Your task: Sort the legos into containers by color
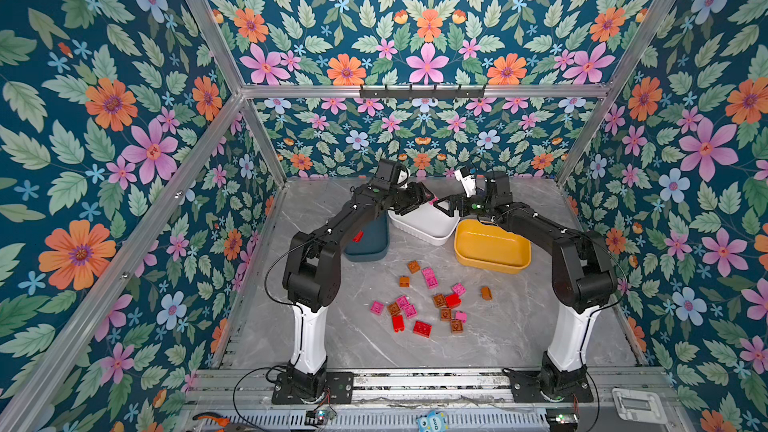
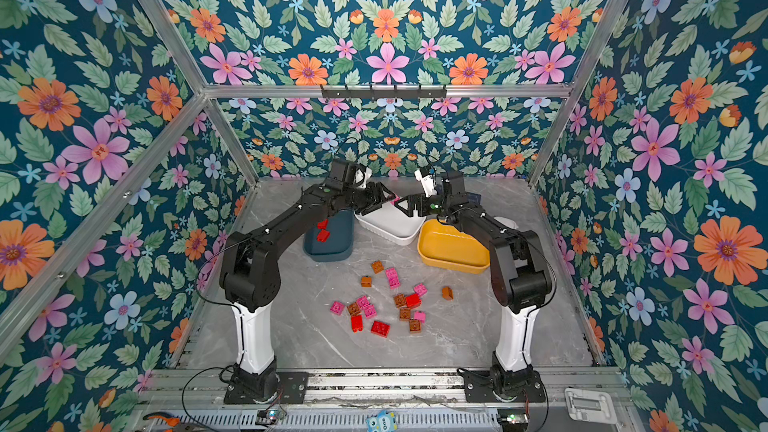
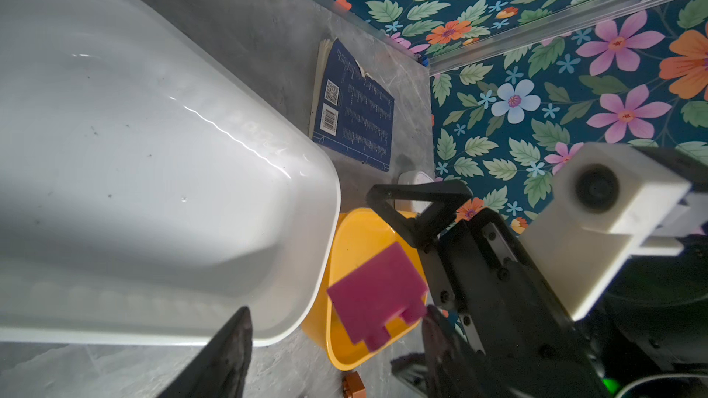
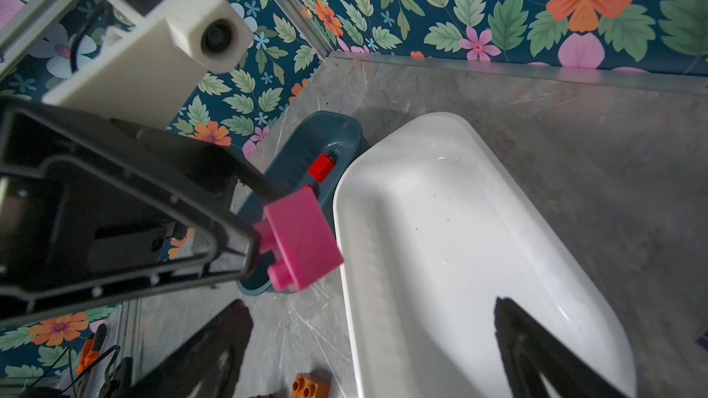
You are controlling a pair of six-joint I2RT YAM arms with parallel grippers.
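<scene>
My left gripper [image 1: 425,198] is over the white container [image 1: 416,225]; in the left wrist view its fingers stand apart. A pink brick [image 3: 379,294] is close by one of those fingers, studs toward it. The right wrist view has the same brick [image 4: 301,239] at the left finger's tip, above the white container's edge; whether it clings there or is dropping I cannot tell. My right gripper [image 1: 448,206] faces it, open and empty. No brick shows inside the white container. Red bricks [image 2: 322,232] lie in the blue container [image 2: 329,254]. Loose pink bricks [image 1: 429,277], red bricks [image 1: 421,328] and orange-brown bricks [image 1: 413,266] are scattered in front.
The yellow container [image 1: 492,260] stands right of the white one, under my right arm, with no brick visible in it. A dark blue booklet [image 3: 354,107] lies behind the containers. Both grippers are close together. Grey table is clear at both front sides.
</scene>
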